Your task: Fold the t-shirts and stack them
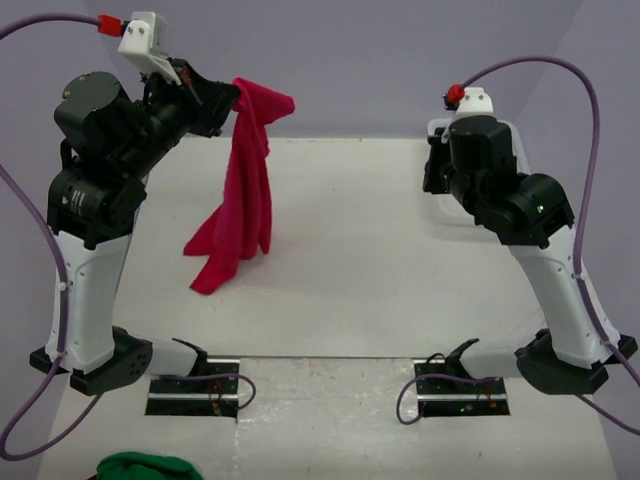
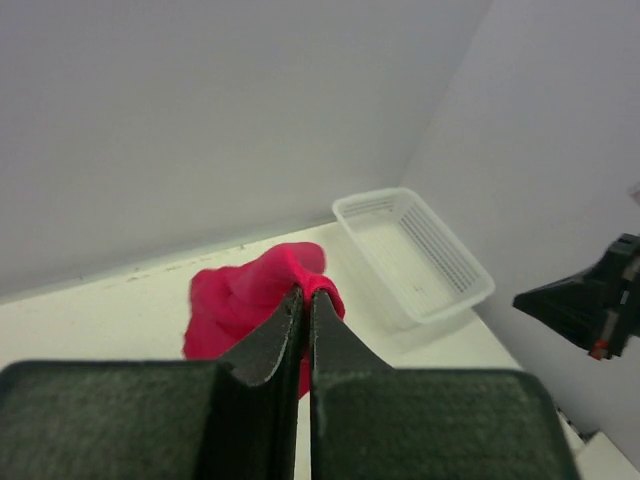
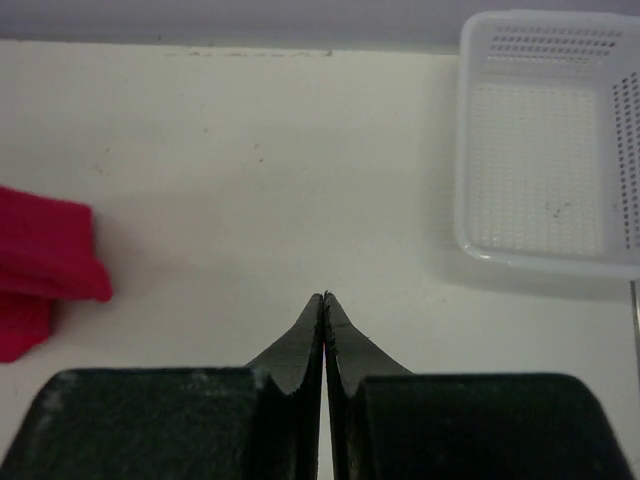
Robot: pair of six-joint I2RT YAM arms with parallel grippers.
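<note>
A red t-shirt point(image 1: 243, 200) hangs from my left gripper point(image 1: 215, 105), raised at the back left of the top view, its lower end reaching toward the white table point(image 1: 340, 270). In the left wrist view the fingers are shut on a pinch of the red cloth point(image 2: 260, 290). My right gripper is shut with nothing showing between its fingers, over the right part of the table. Part of the red cloth point(image 3: 45, 250) shows at the left of the right wrist view.
A white plastic basket point(image 3: 530, 160) stands at the back right. The middle of the table is clear. Green cloth point(image 1: 145, 467) lies at the bottom left, beyond the table's front.
</note>
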